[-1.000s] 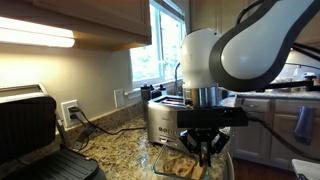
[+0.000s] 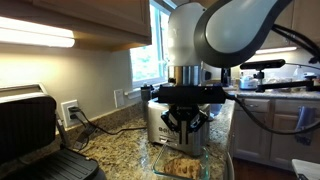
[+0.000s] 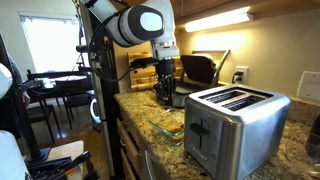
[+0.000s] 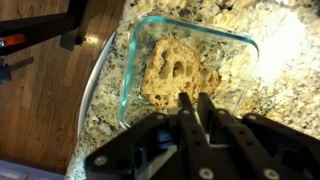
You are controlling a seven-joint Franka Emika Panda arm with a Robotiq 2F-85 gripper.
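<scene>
A clear glass dish [image 4: 130, 75] with a teal-tinted rim sits on the counter. Brown, holed bread [image 4: 172, 68] lies inside it, with a darker piece or edge on its right. In the wrist view, the tips of my gripper overlap the lower edge of the bread, close together with a narrow gap. From exterior view 1, the gripper [image 2: 187, 138] points down over the dish, and the bread [image 2: 183, 166] shows below it. Whether any bread is caught between the fingers is not clear.
A silver toaster [image 3: 235, 125] stands near the dish, its slots facing up. An open black grill [image 2: 30, 135] occupies the left of the counter. Power cords run to the wall outlet [image 2: 72, 112]. The counter's edge drops to a wooden floor [image 4: 50, 100].
My gripper has moved left and upward in exterior view 1, and the arm has turned, now covering more of the toaster. The dish has stayed in place.
</scene>
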